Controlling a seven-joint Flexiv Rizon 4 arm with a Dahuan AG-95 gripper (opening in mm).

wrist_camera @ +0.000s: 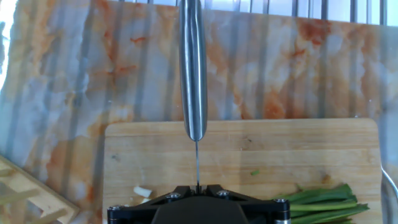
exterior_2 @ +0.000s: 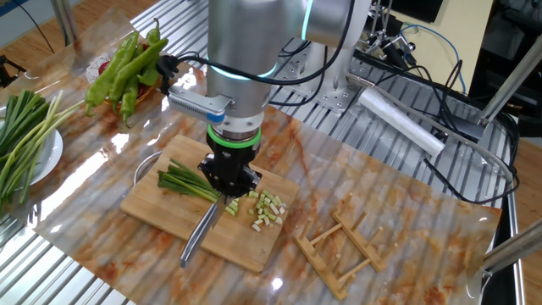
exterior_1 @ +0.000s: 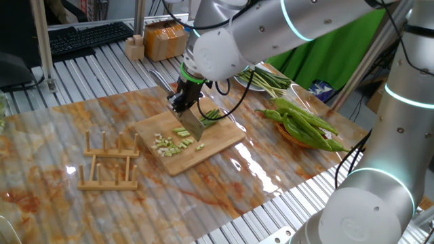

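My gripper (exterior_1: 178, 107) is shut on a knife, gripping it where the blade meets the handle. In the wrist view the knife's steel handle (wrist_camera: 194, 74) points away from the fingers, and only the thin top edge of the blade shows. The broad blade (exterior_1: 192, 126) hangs down over the wooden cutting board (exterior_1: 178, 166), at the green onions; whether its edge touches the board cannot be told. Chopped pieces (exterior_2: 269, 207) lie on one side of the blade. Uncut green stalks (exterior_2: 185, 180) lie on the other side.
A wooden peg rack (exterior_1: 108, 185) stands beside the board. A basket of long green peppers (exterior_1: 302, 125) and a plate (exterior_2: 49, 159) of green onions sit on the table. Bare marbled tabletop (exterior_1: 196, 213) lies in front of the board.
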